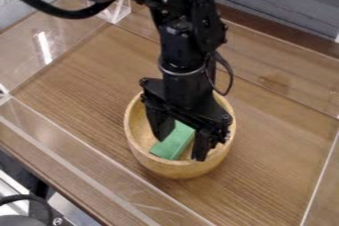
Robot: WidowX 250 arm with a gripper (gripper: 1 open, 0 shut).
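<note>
A black robot gripper [181,133] hangs from the top centre, its fingers spread open down inside a round light-wood bowl [188,167] on the wooden table. Between and below the fingers lies a green block [169,146] on the bowl's floor. Whether the fingers touch the block is unclear, and part of it is hidden by the gripper.
The wooden table [79,91] is clear to the left and right of the bowl. A pale wall [272,12] runs along the back. Dark cables and hardware show at the lower left edge.
</note>
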